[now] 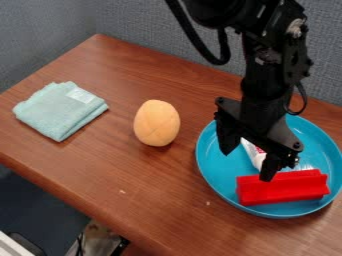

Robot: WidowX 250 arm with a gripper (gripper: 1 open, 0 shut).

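My black gripper [250, 152] hangs open over the blue plate [214, 172] on the right of the table, its fingers low around a small white object [257, 157], which is mostly hidden behind them. A red bar-shaped item [281, 189] lies on the front part of the plate, just in front of the gripper.
An orange egg-shaped object [156, 123] sits left of the plate. A folded pale teal cloth [56, 109] lies at the left of the wooden table [120, 180]. The table's left and front edge drops to a dark floor. The middle front of the table is clear.
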